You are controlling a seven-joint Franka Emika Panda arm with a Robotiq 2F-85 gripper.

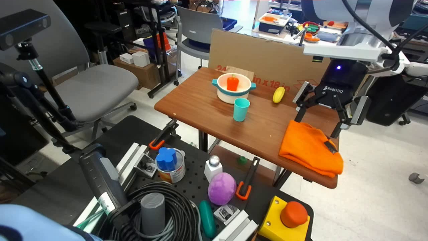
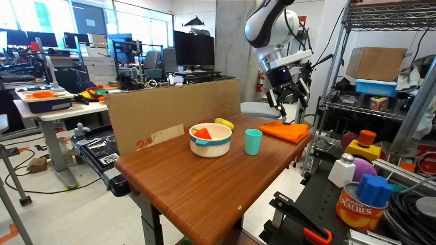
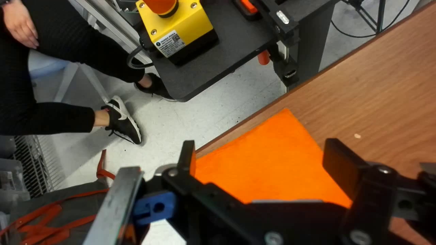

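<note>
On the right end of the wooden table (image 1: 192,102) lies a folded orange cloth (image 1: 307,150), a dark tag near its edge. My gripper (image 1: 317,129) is above and behind the cloth, its fingers wide apart with nothing between them. In the wrist view the orange cloth (image 3: 269,163) shows beyond the open gripper. A white pot (image 2: 210,141) with teal handles holds an orange-red pepper (image 2: 202,133). Beside the pot stands an upright teal cup (image 1: 241,109). The yellow fruit or vegetable (image 1: 278,94) rests farther back.
A cardboard panel (image 1: 260,56) stands along the table's back edge. In front is a black cart (image 1: 192,160) carrying a yellow box with a red button (image 1: 291,217), clamps and cables. A seated person's leg (image 3: 61,118) shows in the wrist view. The table's left part is clear.
</note>
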